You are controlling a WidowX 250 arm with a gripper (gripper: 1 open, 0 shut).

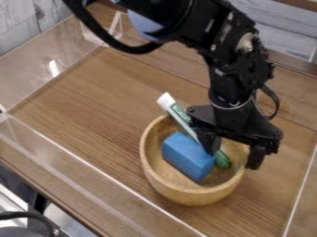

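A wooden bowl [168, 184] sits on the table near the front centre. In it lie a blue block [186, 156], a white tube [175, 110] leaning up over the back rim, and a green item [221, 160]. My black gripper [229, 155] is over the right half of the bowl, beside the block, with its fingers open; whether they touch anything cannot be told, and the gripper hides part of the bowl's contents.
The wooden table [87, 102] is clear to the left and back left. Clear plastic walls edge it at the left, with black cables at the lower left.
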